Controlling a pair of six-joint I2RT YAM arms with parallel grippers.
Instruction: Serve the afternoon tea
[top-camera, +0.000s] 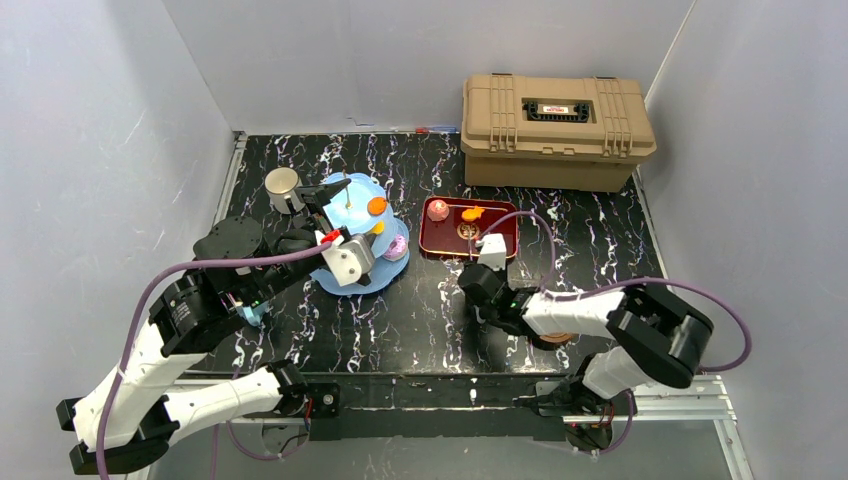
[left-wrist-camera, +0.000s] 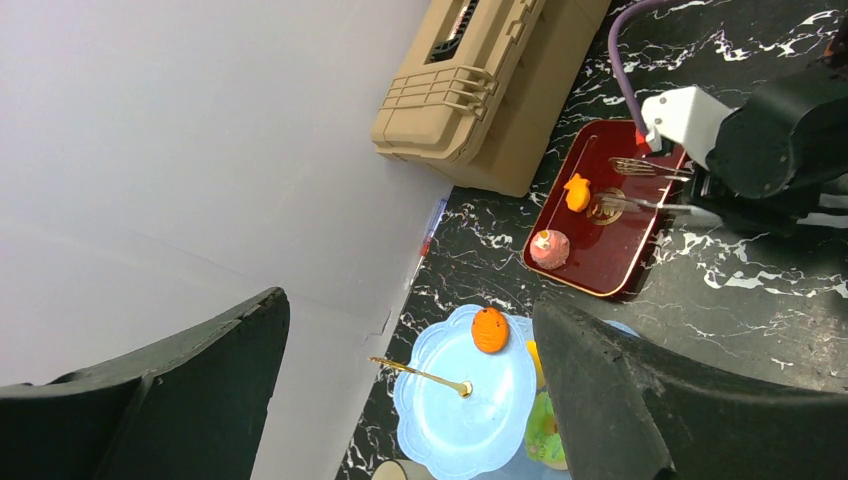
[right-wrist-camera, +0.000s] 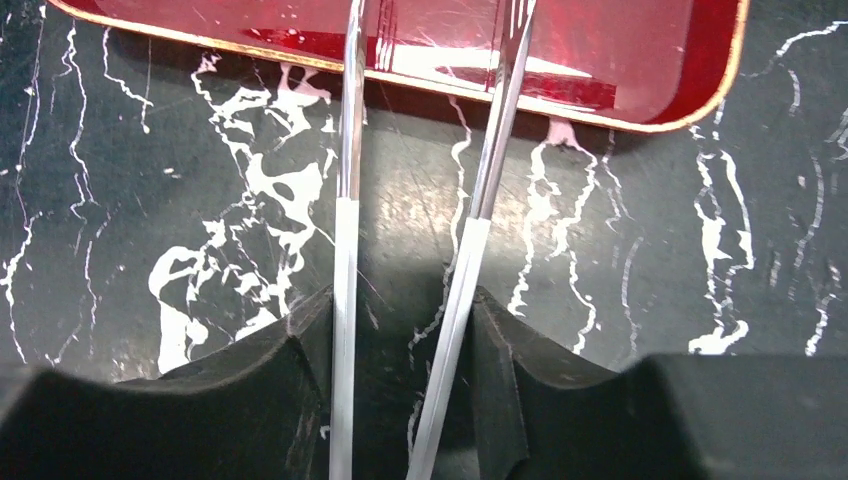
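In the right wrist view, silver fork-ended tongs (right-wrist-camera: 347, 270) with pale handle sections run between the fingers of my right gripper. The fingers stand partly apart, one beside each arm of the tongs, whose tips reach over the red tray (top-camera: 468, 250). On that tray are a pink round cake (left-wrist-camera: 550, 249) and an orange fish-shaped piece (left-wrist-camera: 577, 192). My left gripper is open with nothing between its fingers, above the blue tiered stand (left-wrist-camera: 430, 345). The stand bears an orange oval piece (top-camera: 377, 206), a green ring (left-wrist-camera: 545, 430) and a purple-pink treat (top-camera: 396, 248).
A tan toolbox (top-camera: 560, 130) stands behind the tray, to the right. Left of the stand is a pale cup (top-camera: 283, 188). A brown round lid (top-camera: 553, 340) lies mostly under the right arm. The counter's front middle is clear.
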